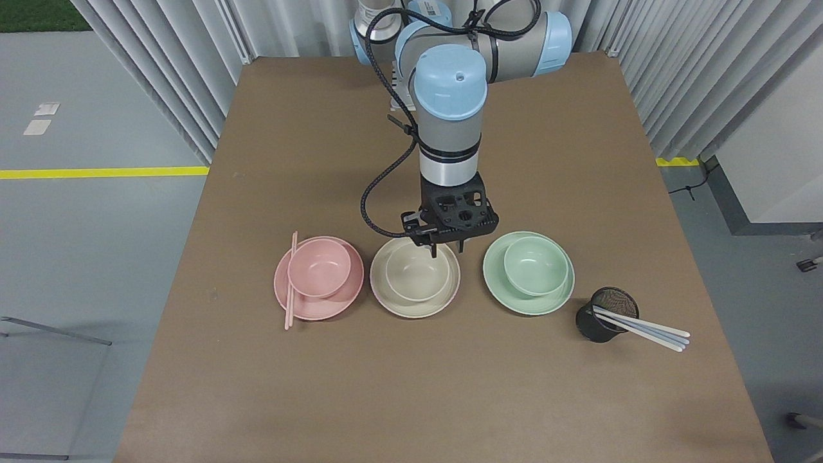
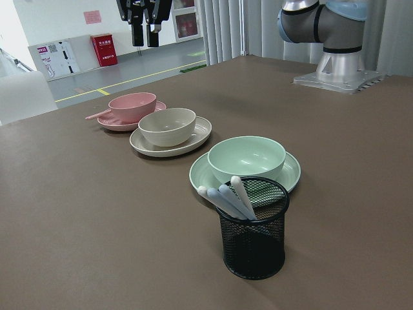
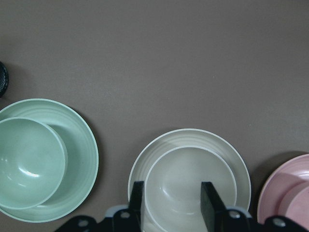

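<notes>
My gripper [image 1: 447,248] hangs over the cream bowl [image 1: 416,274] on its cream plate [image 1: 397,305], its two fingers apart with nothing between them. Left of that, a pink bowl [image 1: 319,269] sits on a pink plate [image 1: 332,307], with pink chopsticks [image 1: 290,301] along its left side. To the right, a mint bowl [image 1: 535,266] sits on a mint plate [image 1: 509,293]. A black mesh cup [image 2: 253,252] holds several white and pale-blue chopsticks [image 1: 648,328] leaning out to the right in the front view.
The brown table [image 1: 440,393] is clear in front of the dishes and behind them. The robot's base [image 2: 339,81] stands at the table's rear.
</notes>
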